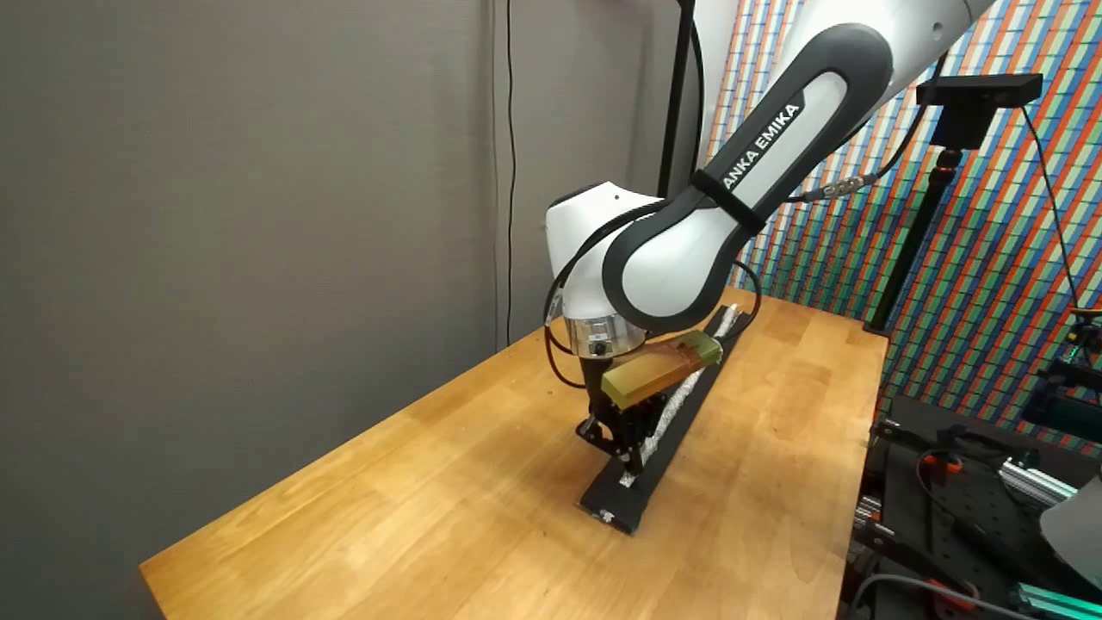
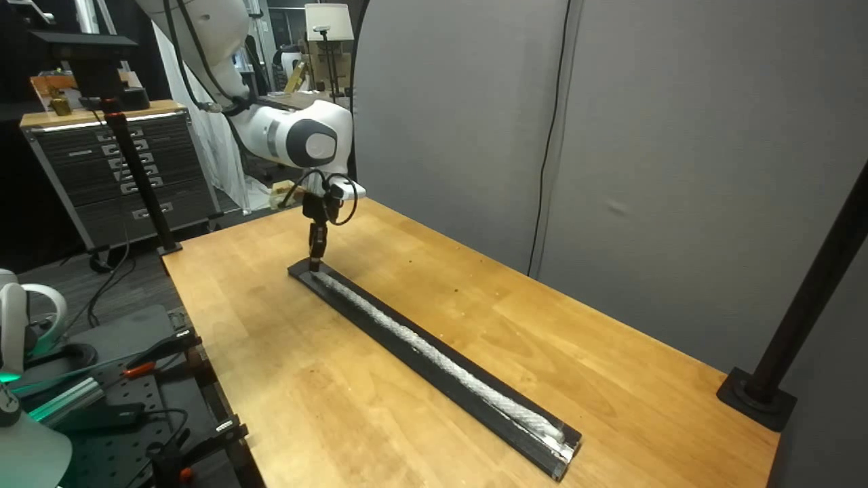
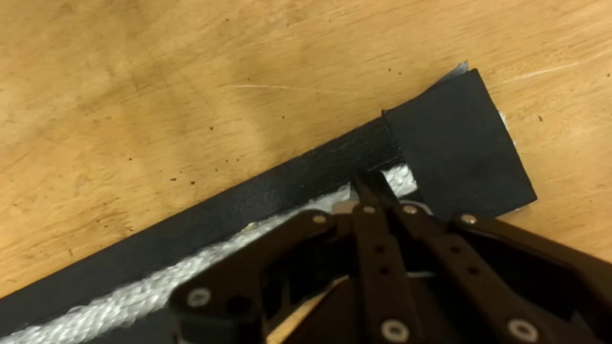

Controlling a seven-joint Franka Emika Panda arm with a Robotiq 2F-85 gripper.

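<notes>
A long black strip (image 2: 366, 332) lies across the table, with a whitish braided cord (image 2: 456, 370) running along its middle. Over one end of that strip is my gripper (image 1: 631, 467), pointing down, its fingers together. In the wrist view the gripper reaches the cord (image 3: 137, 298) just short of a black flap (image 3: 462, 146) that covers the strip's end. Cord shows on both sides of the fingertips; whether any of it is pinched between them is hidden. In exterior view 2 the gripper (image 2: 314, 264) stands at the strip's far end.
The wooden table (image 1: 413, 496) is otherwise clear around the strip. Grey partition walls (image 1: 258, 207) border one side. A black stand (image 2: 757, 386) rises near the table's corner, and another stand (image 1: 909, 243) is at the opposite end.
</notes>
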